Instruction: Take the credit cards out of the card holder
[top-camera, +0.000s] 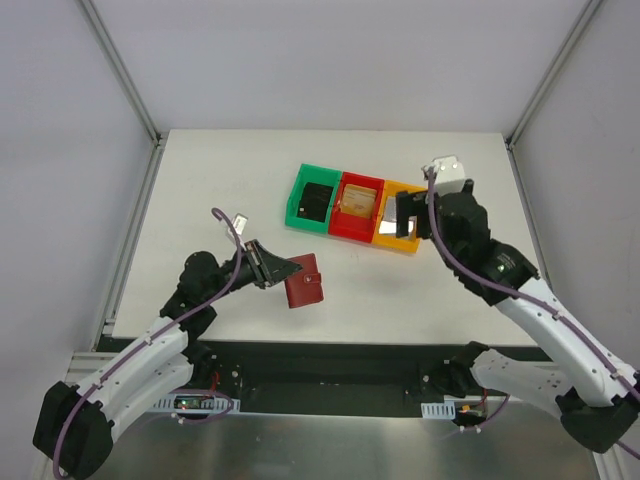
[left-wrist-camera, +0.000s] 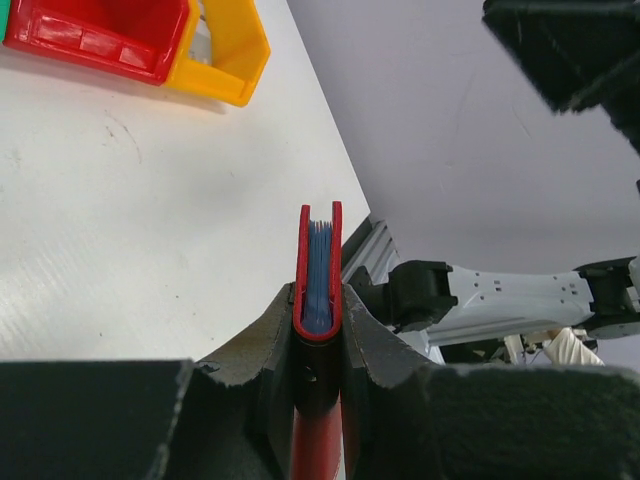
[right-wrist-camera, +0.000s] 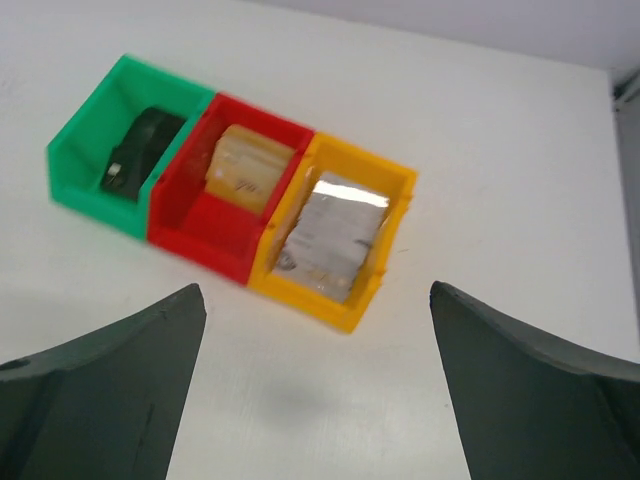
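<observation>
A dark red card holder (top-camera: 304, 283) hangs above the table in my left gripper (top-camera: 290, 266), which is shut on it. The left wrist view looks at the card holder (left-wrist-camera: 304, 240) edge-on: its two red covers stand slightly apart, with a bluish stack of thin layers (left-wrist-camera: 319, 265) between them. My right gripper (top-camera: 404, 214) is up near the yellow bin, well away from the holder. In the right wrist view its two fingers (right-wrist-camera: 130, 390) stand wide open with nothing between them.
Three joined bins stand at the back: a green bin (right-wrist-camera: 85, 190) with a black item, a red bin (right-wrist-camera: 205, 245) with a tan item, and a yellow bin (right-wrist-camera: 310, 300) with a silvery flat item. White table surface (top-camera: 240, 170) lies bare around them.
</observation>
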